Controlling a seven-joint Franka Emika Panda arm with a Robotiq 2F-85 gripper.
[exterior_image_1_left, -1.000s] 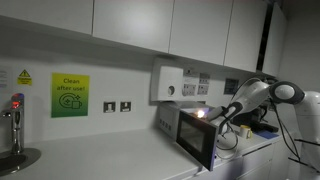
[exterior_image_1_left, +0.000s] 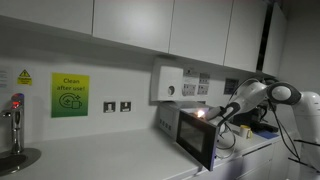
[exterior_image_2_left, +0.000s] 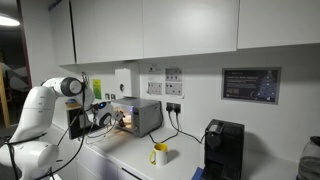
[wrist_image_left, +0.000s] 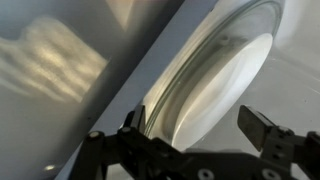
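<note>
A microwave (exterior_image_2_left: 148, 116) stands on the counter with its door (exterior_image_1_left: 196, 138) swung open and its inside lit. My gripper is at the microwave's opening, its two dark fingers (wrist_image_left: 257, 127) well apart. In the wrist view, a round white dish with a clear glass-like rim (wrist_image_left: 228, 85) lies beyond and between the fingers. Whether either finger touches the rim, I cannot tell. A grey metallic surface (wrist_image_left: 60, 70) fills the left of that view. From outside, the fingertips are too small to make out.
A yellow-and-white mug (exterior_image_2_left: 159, 154) stands on the counter, with a black coffee machine (exterior_image_2_left: 224, 148) farther right. Cables hang from the wall sockets behind. At the far left are a sink and tap (exterior_image_1_left: 16, 125); the counter between sink and microwave door is clear.
</note>
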